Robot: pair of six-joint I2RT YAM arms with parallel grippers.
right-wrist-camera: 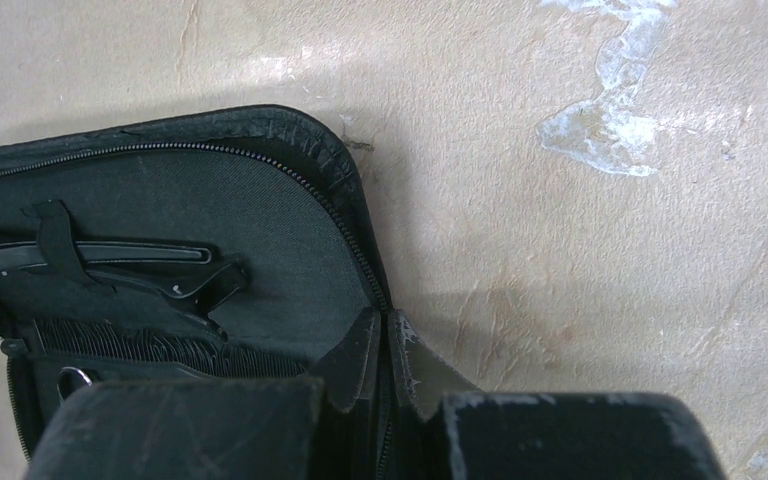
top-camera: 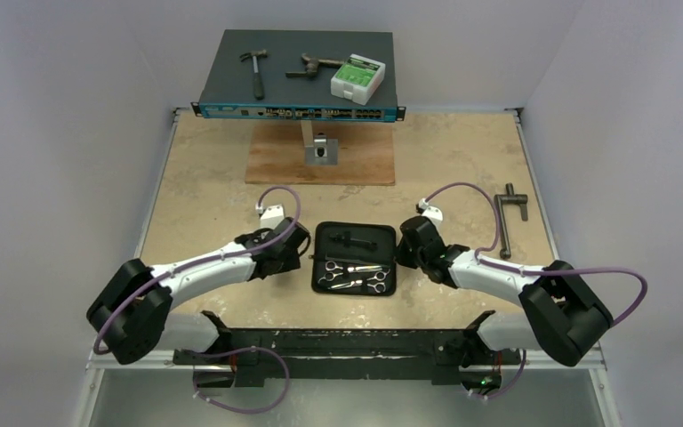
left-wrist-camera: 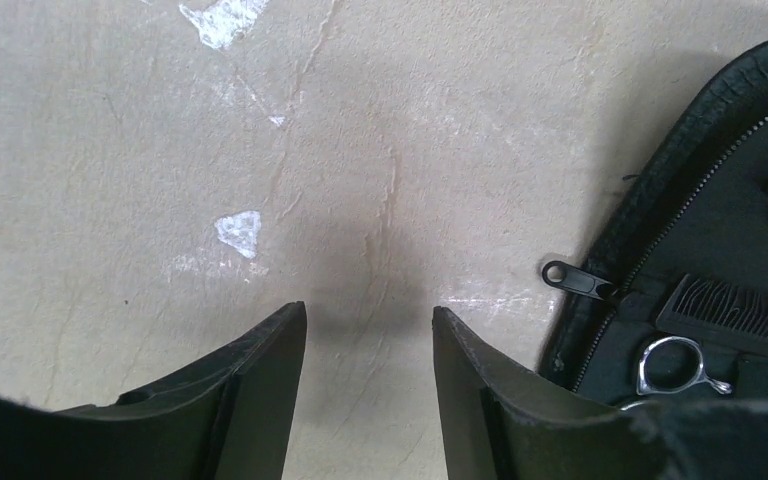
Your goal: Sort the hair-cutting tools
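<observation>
An open black zip case [top-camera: 353, 231] lies on the front middle of the table, holding scissors [top-camera: 376, 286], a comb [left-wrist-camera: 730, 310] and a strapped black tool [right-wrist-camera: 190, 282]. My left gripper stands open and empty over bare table, left of the case, whose zip pull [left-wrist-camera: 575, 280] shows beside it. My right gripper is shut at the case's right edge by the zip; whether anything thin is between its fingertips is not clear.
A dark rack unit [top-camera: 293, 44] at the back carries hammers and a white-green box [top-camera: 357, 78]. A metal tool [top-camera: 503, 227] lies at the right. Table behind the case is mostly clear.
</observation>
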